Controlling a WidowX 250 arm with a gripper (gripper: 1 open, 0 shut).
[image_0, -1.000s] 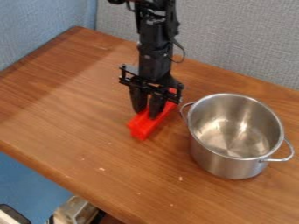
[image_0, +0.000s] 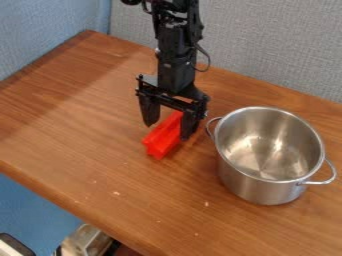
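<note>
A red block (image_0: 163, 141) lies on the wooden table just left of a steel pot (image_0: 267, 165). The black gripper (image_0: 170, 117) is low over the block's far part, open, with its two fingers apart and partly covering the block. Whether the fingertips touch it is not clear.
The pot stands on the right with its handle close to the block. The left side of the table (image_0: 67, 120) is bare. Grey and blue walls border the back and left, and a metal fixture shows at the bottom left below the table edge.
Over the last second the gripper has shifted slightly toward the left and its fingers look wider apart. The red block has barely moved.
</note>
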